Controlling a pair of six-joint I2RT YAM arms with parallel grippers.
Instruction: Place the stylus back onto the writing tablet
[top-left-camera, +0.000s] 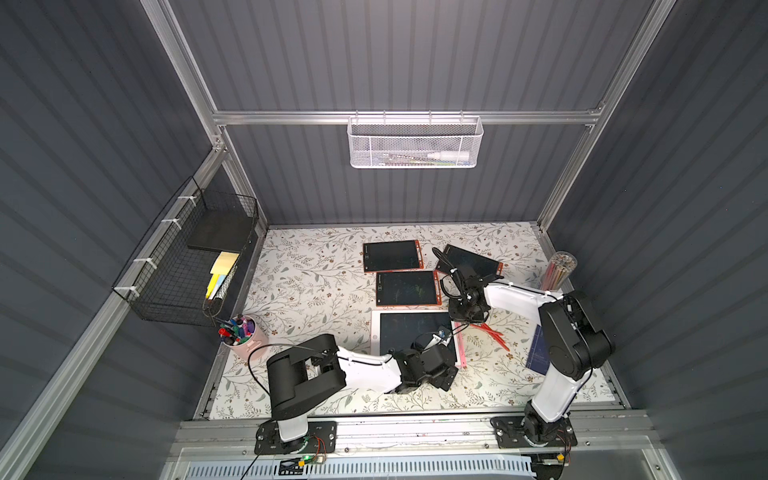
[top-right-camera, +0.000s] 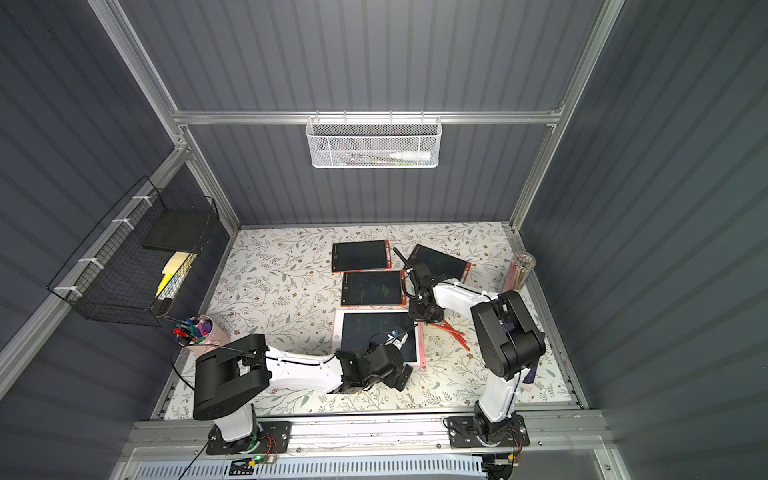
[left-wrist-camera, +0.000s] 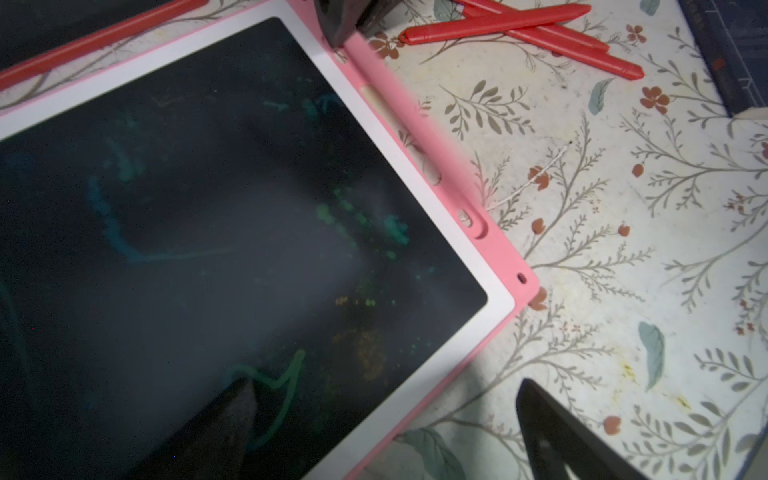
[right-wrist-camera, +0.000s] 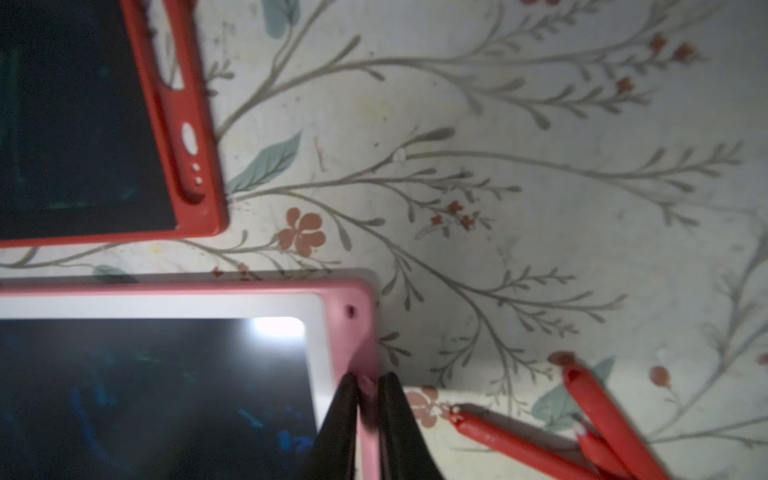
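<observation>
The pink-and-white writing tablet (left-wrist-camera: 240, 240) lies flat, its dark screen up. Along its right edge, in the left wrist view, runs the blurred pink stylus (left-wrist-camera: 420, 132), its near end over the edge slot's end; whether it sits fully down cannot be told. In the right wrist view, the fingertips of my right gripper straddle the stylus's far end (right-wrist-camera: 367, 387) closely at the tablet's upper right corner. Over the tablet's near right corner, my left gripper stands open and empty, fingers wide apart.
Several red styluses (left-wrist-camera: 512, 28) lie loose right of the tablet. A red-framed tablet (right-wrist-camera: 180, 120) sits just behind the pink one. A dark blue book (top-left-camera: 538, 352) is at the right, and a pencil cup (top-left-camera: 558, 270) behind it. In the left table area stands a pink cup full of markers.
</observation>
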